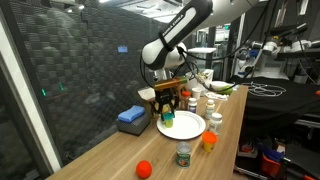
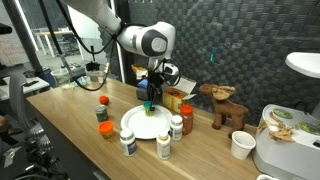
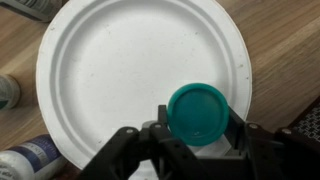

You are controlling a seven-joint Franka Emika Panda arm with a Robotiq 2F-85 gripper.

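A small round container with a teal top [image 3: 198, 115] is between the fingers of my gripper, which is shut on it. Its yellow-green lower part [image 2: 149, 112] shows in exterior view 2, below the teal. It stands roughly upright over the white plate [image 3: 105, 75], towards the plate's edge in the wrist view. Whether its base touches the plate cannot be told. In exterior view 1 the gripper [image 1: 166, 107] points down over the left side of the plate.
White-lidded jars [image 2: 128, 143] and a red-orange jar [image 2: 187, 119] stand close by the plate. An orange cup [image 1: 209, 141], a can [image 1: 183, 153] and a red ball [image 1: 144, 169] lie nearer exterior view 1. A blue sponge [image 1: 132, 116] and a brown toy animal [image 2: 229, 106] are farther off.
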